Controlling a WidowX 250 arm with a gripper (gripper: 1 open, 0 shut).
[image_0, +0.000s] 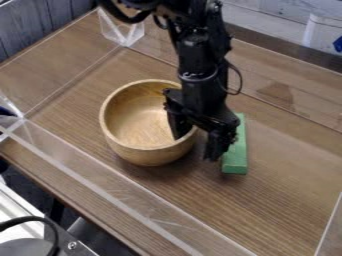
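A tan round bowl (134, 128) sits on the wooden table left of centre. A green rectangular block (235, 154) lies to its right. My black arm comes down from the top, and its gripper (201, 134) is low between the bowl's right side and the block, open, partly covering both. What lies between its fingers is hard to make out against the dark parts.
Bare wooden table (261, 215) surrounds the bowl and block, with room at the front right and back left. Transparent strips run along the left and right edges. A white object with a dark cable is at the bottom left.
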